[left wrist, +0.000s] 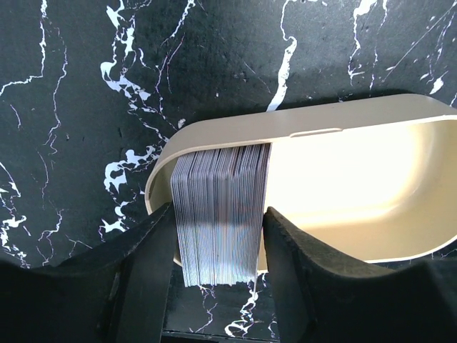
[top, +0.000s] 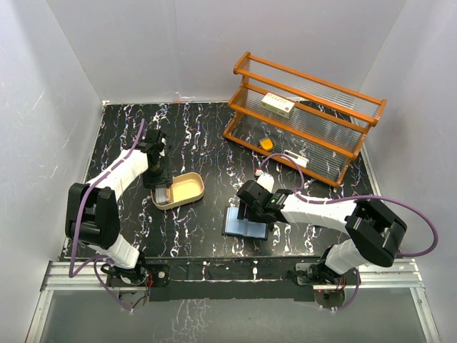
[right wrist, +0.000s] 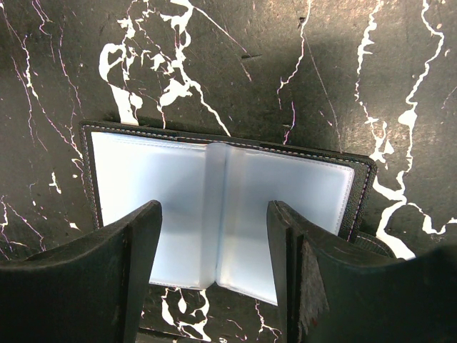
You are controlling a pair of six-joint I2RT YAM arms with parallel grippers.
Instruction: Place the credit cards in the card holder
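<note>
In the left wrist view, a thick stack of cards [left wrist: 218, 207] lies on edge at one end of a cream oval tray [left wrist: 350, 186]. My left gripper has its fingers either side of the stack; whether they grip it is unclear. In the right wrist view, the card holder [right wrist: 178, 186] lies open on the black marble table, showing clear sleeves. My right gripper stands open over it, a finger above each half.
A wooden rack [top: 300, 125] with a white box [top: 278, 105] and a small yellow item [top: 265, 143] stands at the back right. The table's middle between tray and holder is clear.
</note>
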